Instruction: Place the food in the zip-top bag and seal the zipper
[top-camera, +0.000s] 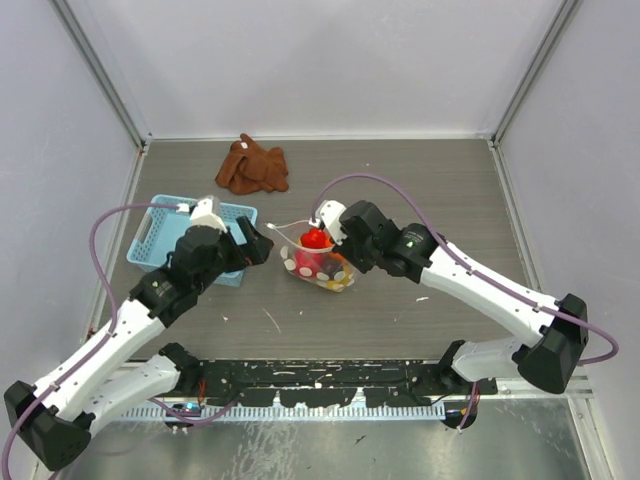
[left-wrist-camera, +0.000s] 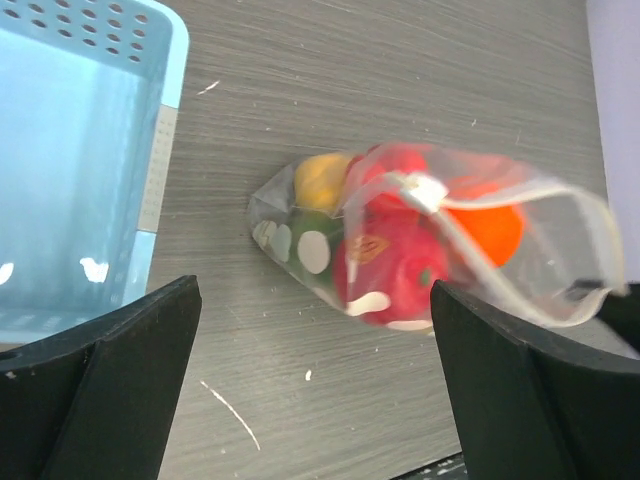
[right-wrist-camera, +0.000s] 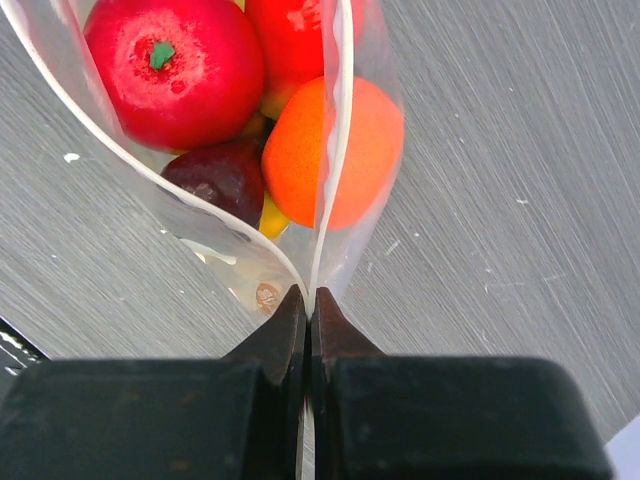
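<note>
The clear zip top bag (top-camera: 325, 270) sits on the table between my arms, its mouth gaping. Inside it are a red round fruit (right-wrist-camera: 180, 75), an orange fruit (right-wrist-camera: 345, 150), a dark purple piece (right-wrist-camera: 222, 182) and other food, including a yellow piece (left-wrist-camera: 321, 181). My right gripper is shut on one corner of the bag's rim, where both zipper edges meet. The white zipper slider (left-wrist-camera: 424, 190) shows on the rim in the left wrist view. Left of the bag, my left gripper (top-camera: 263, 240) stands wide open, apart from it, nothing between its fingers.
A blue basket (left-wrist-camera: 160, 150) stands at the left, empty where the left wrist view shows it, partly under my left arm. A brown cloth (top-camera: 252, 166) lies at the back. The table's right side is clear.
</note>
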